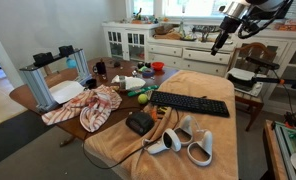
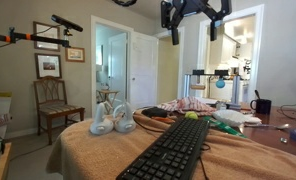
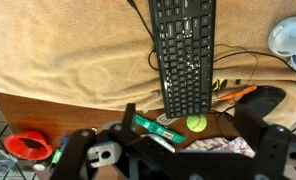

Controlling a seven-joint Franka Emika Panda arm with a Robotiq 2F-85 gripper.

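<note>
My gripper is open, with nothing between its fingers. In the first exterior view the gripper [image 1: 220, 44] hangs high at the upper right, well clear of the table. The second exterior view shows its dark fingers [image 2: 166, 18] at the top edge, spread apart above the table. A black keyboard [image 1: 190, 104] lies on the tan cloth [image 1: 203, 85]; in the wrist view the keyboard [image 3: 186, 55] runs lengthwise from the top edge down toward the fingers.
White headset gear [image 1: 166, 142] lies at the cloth's near side, with a black pouch [image 1: 140, 122] beside it. A green ball [image 3: 196, 123], a striped cloth [image 1: 91, 107] and a red ring [image 3: 28, 145] are on the table too. The cloth beyond the keyboard is bare.
</note>
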